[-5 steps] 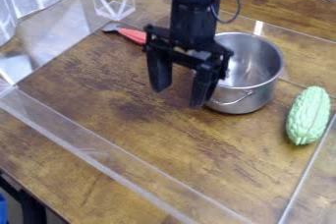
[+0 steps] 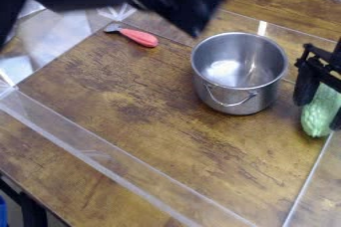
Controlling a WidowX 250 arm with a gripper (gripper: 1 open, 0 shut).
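My black gripper (image 2: 314, 84) is at the right edge, over the upper part of a pale green bitter melon (image 2: 320, 119) that lies on the wooden table. The gripper is partly cut off by the frame, and whether it is open or shut on the melon is unclear. Left of it stands an empty steel pot (image 2: 238, 71) with a wire handle. Blurred dark parts of the arm cross the top of the view.
A red-handled utensil (image 2: 139, 37) lies at the back left. Clear plastic strips edge the table (image 2: 120, 112), whose left and front middle are bare. Crumpled clear material sits beyond the left edge.
My gripper has moved right, from in front of and over the pot to the melon at the right edge, uncovering the pot.
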